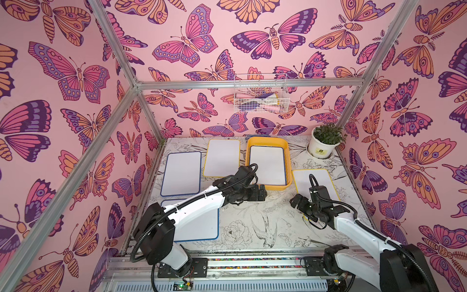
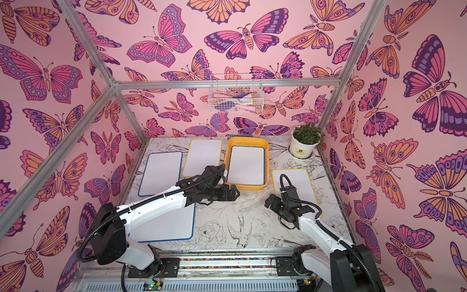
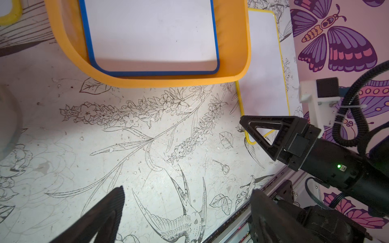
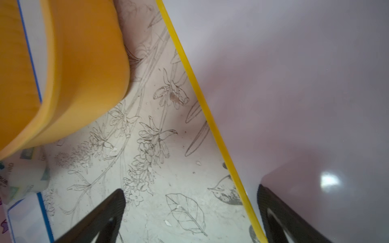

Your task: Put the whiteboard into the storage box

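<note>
A white whiteboard with a blue rim (image 1: 267,165) lies flat inside the yellow-orange storage box (image 1: 290,170) at the back middle of the table. In front of that box hovers my left gripper (image 1: 261,192), open and empty; its dark fingers (image 3: 103,214) show blurred in the left wrist view, with bare tabletop between them. To the right, my right gripper (image 1: 297,201) is also open, above the left edge of a yellow-rimmed whiteboard (image 4: 283,81). Other boards lie at left: two blue-rimmed ones (image 1: 180,172) and another yellow-rimmed one (image 1: 222,156).
A potted plant (image 1: 325,141) stands in the back right corner. On the back wall hangs a wire basket (image 1: 261,104). The front middle of the patterned table (image 1: 253,226) is clear. A grey round object (image 3: 8,121) shows partly at the left wrist view's edge.
</note>
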